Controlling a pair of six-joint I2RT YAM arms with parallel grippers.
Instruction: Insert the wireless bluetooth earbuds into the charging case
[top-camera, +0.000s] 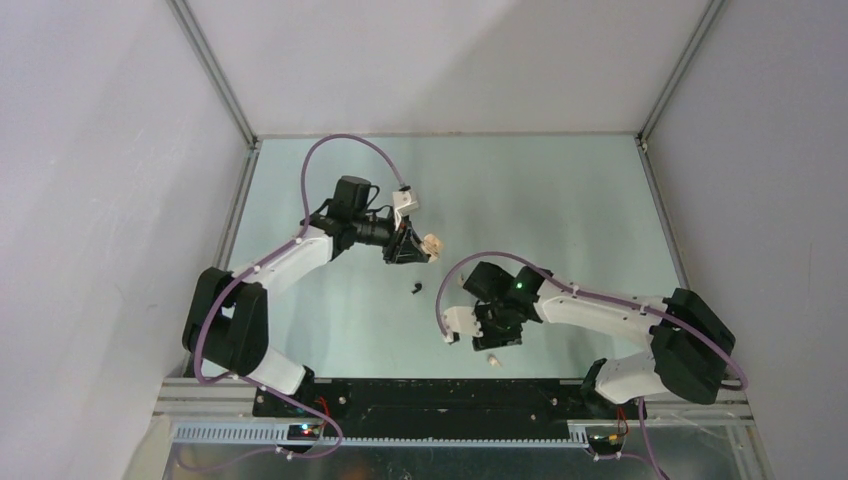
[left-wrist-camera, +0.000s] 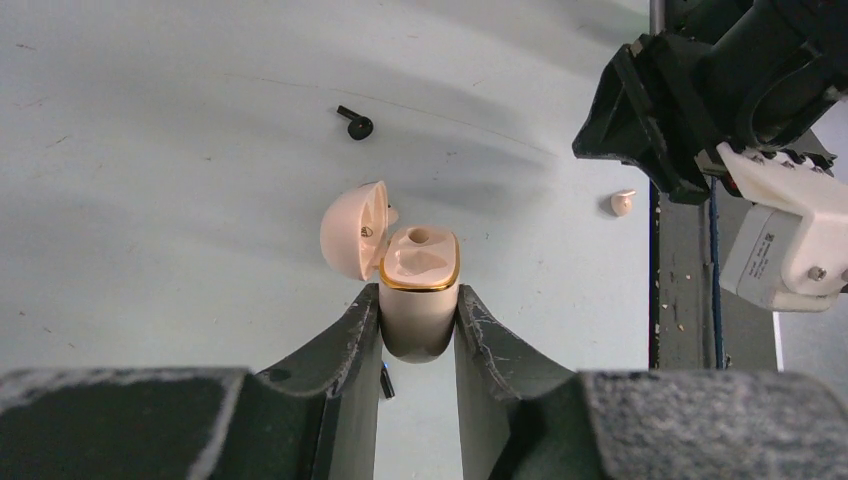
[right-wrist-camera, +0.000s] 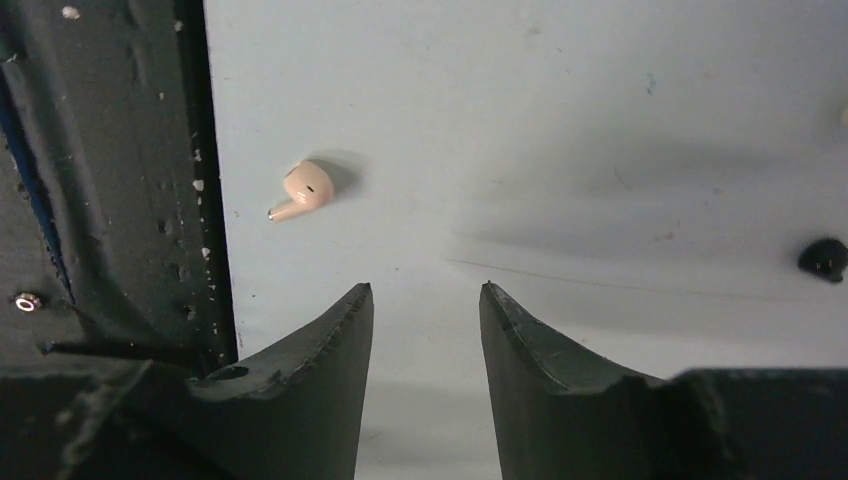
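Observation:
My left gripper is shut on the pink charging case (left-wrist-camera: 418, 320), holding it above the table. The case's lid (left-wrist-camera: 352, 232) is open to the left, and a round hole and a recess show in its top. A pink earbud (right-wrist-camera: 308, 188) lies on the table near the front edge. In the right wrist view it is ahead and left of my right gripper, which stands open and empty. Another small pale piece (top-camera: 461, 281) lies farther back, only partly seen.
A black earbud lies on the table, also at the right of the right wrist view. A second small black piece (top-camera: 417, 288) lies below the left gripper. Dark framing (top-camera: 450, 405) borders the front edge. The table's back is clear.

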